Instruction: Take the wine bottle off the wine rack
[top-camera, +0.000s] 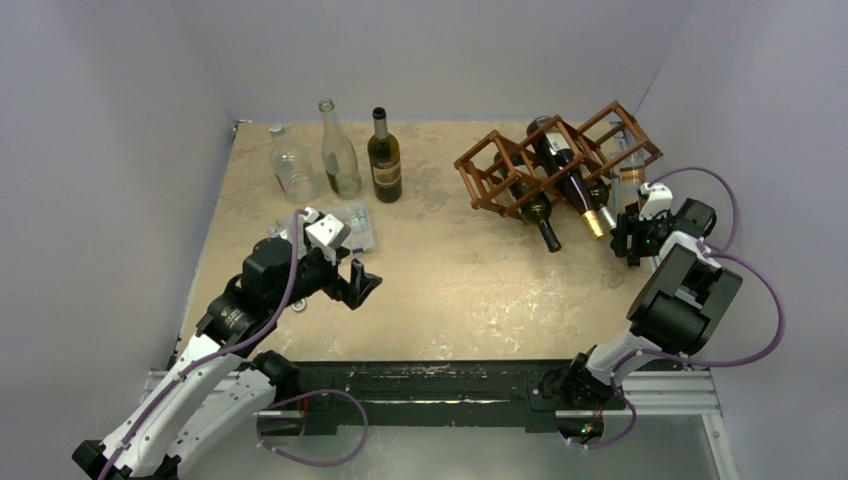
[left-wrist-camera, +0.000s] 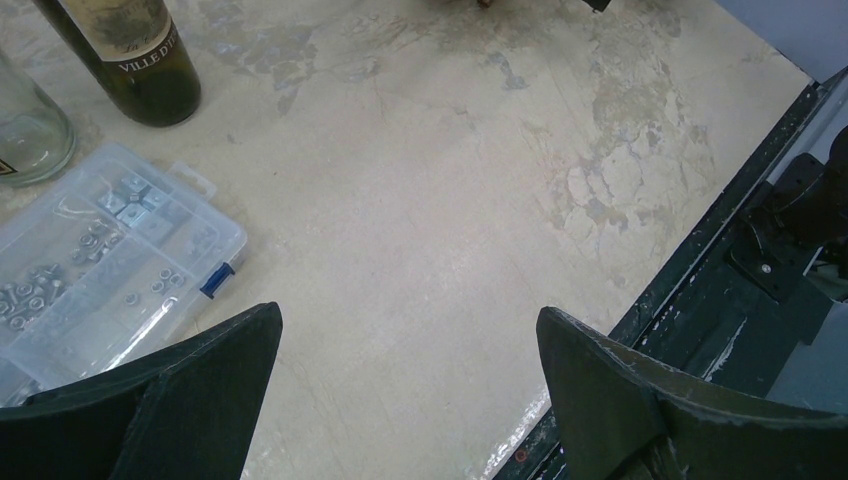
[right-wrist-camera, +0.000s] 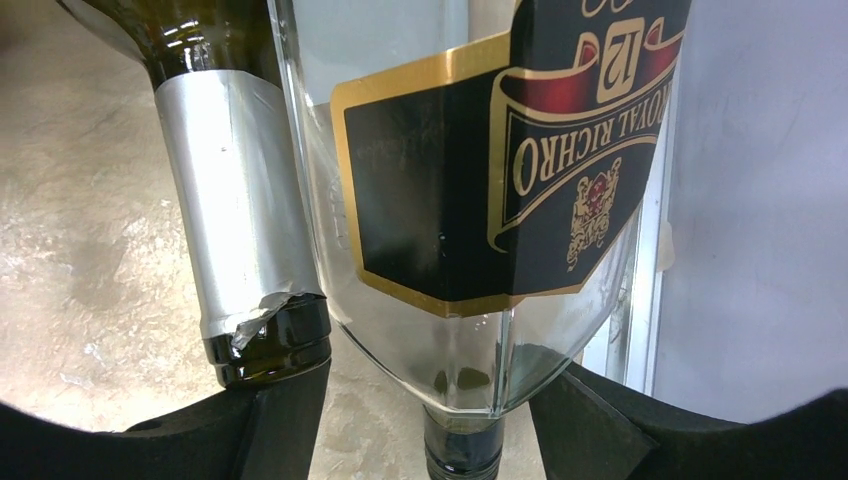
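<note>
The wooden wine rack (top-camera: 489, 187) stands at the back right, with several bottles lying in it, necks toward the front. In its rightmost place is a clear bottle with a black and gold label (right-wrist-camera: 430, 190). My right gripper is open around that bottle's dark-capped neck (right-wrist-camera: 463, 445), with gaps showing on both sides. A silver-necked dark bottle (right-wrist-camera: 235, 190) lies close beside the left finger. Over the table's left part, my left gripper (top-camera: 366, 283) is open and empty.
At the back left stand a clear bottle (top-camera: 292, 165), a pale bottle (top-camera: 341, 160) and a green bottle (top-camera: 384, 165). A clear parts box (left-wrist-camera: 190, 230) lies before them. The grey wall (right-wrist-camera: 770, 200) is close on the rack's right. The middle of the table is clear.
</note>
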